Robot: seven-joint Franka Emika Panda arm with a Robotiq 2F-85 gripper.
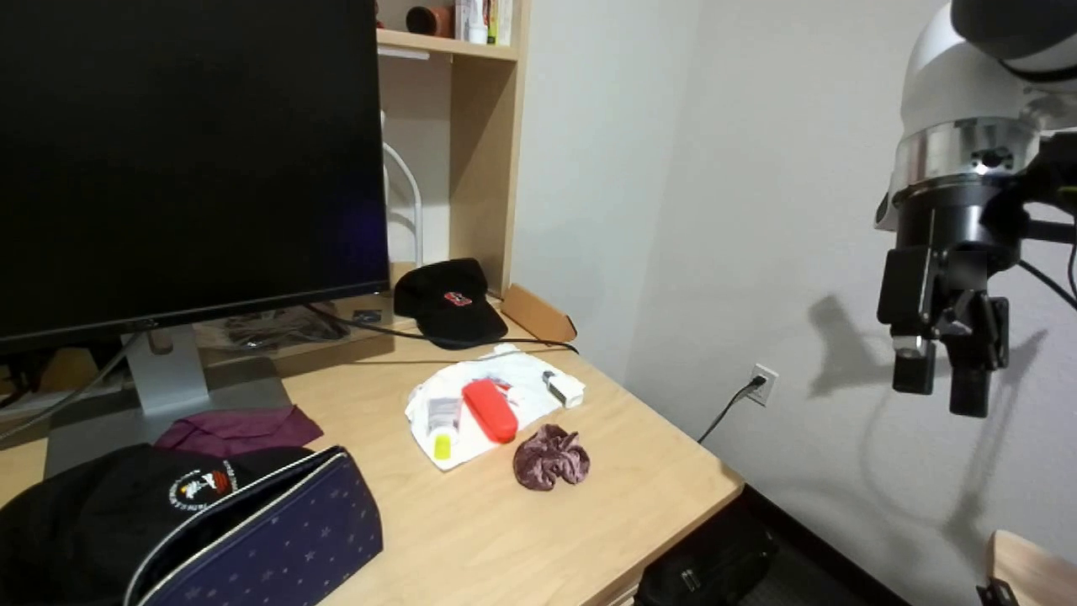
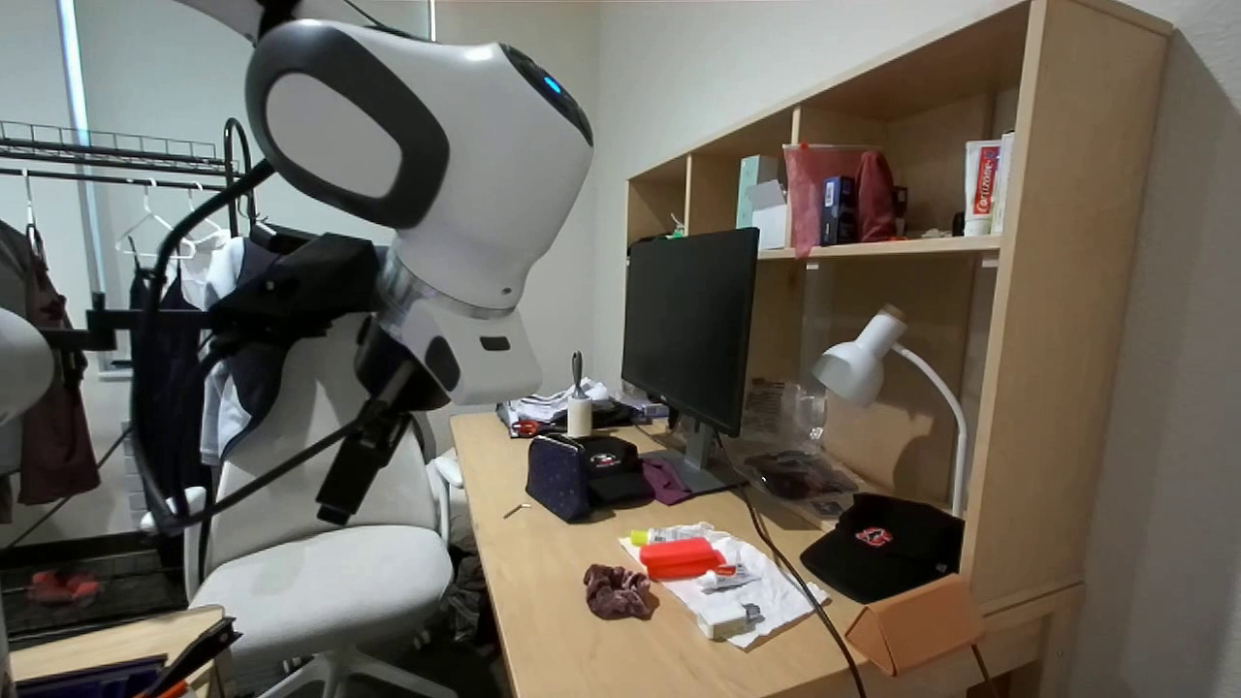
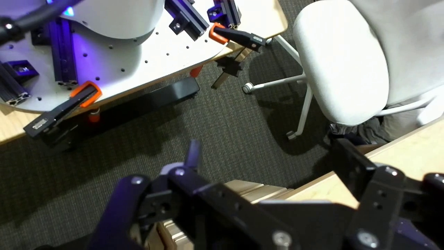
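Note:
My gripper [image 1: 941,396] hangs in the air to the right of the desk, well clear of everything on it. Its fingers are open and empty, with dark fingers spread apart in the wrist view. On the desk [image 1: 444,540], a white cloth [image 1: 530,380] carries a red case [image 1: 490,411], a tube with a yellow-green cap [image 1: 442,444] and a small white box [image 1: 565,390]. Just beside the cloth lies a mauve scrunchie [image 1: 551,458]. A navy starry pouch [image 1: 293,545] stands unzipped at the front left, against a black cap [image 1: 121,505].
A monitor [image 2: 689,326] stands behind the pouch. Another black cap [image 2: 890,545], an orange-brown folded case [image 2: 916,622] and a dark cable lie by the shelf. A white chair [image 2: 326,570] is close to the desk. Bare desktop lies between pouch and scrunchie.

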